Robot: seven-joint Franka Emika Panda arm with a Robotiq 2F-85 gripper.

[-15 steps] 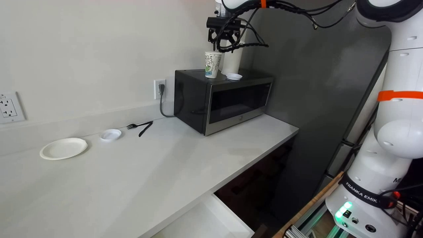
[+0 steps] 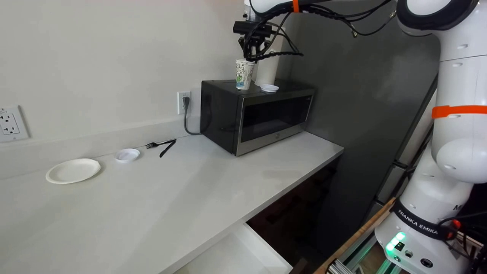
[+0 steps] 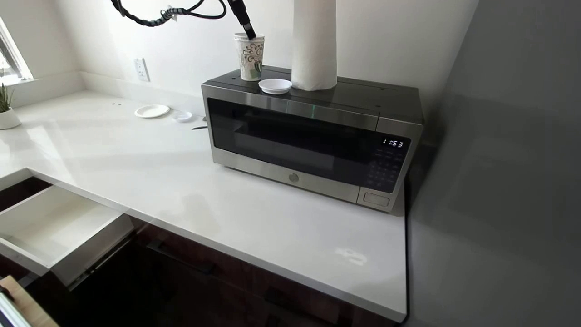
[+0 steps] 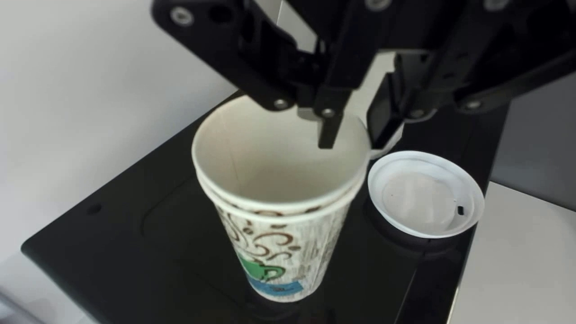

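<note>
Stacked paper cups (image 4: 281,243), at least two by their doubled rims, stand upright on the left part of the black microwave top (image 3: 370,101). Their print shows brown swirls with green and blue. In the wrist view my gripper is part open at the cups' right rim. One finger (image 4: 329,132) reaches over the cup mouth, while the other is just outside the rim. A gap shows between the fingers; contact with the paper cannot be made out. A white lid lies beside the cups.
A paper towel roll (image 3: 314,49) stands behind the lid, close to the gripper. On the counter are a white plate (image 2: 73,171), a small white lid (image 2: 126,155), a black fork (image 2: 159,143) and a black knife (image 2: 167,148). An open drawer (image 2: 237,251) juts out in front.
In exterior view 1 my gripper has shifted slightly left and down to the cup rim, and its fingers look closer together. The cups and lid have not moved.
</note>
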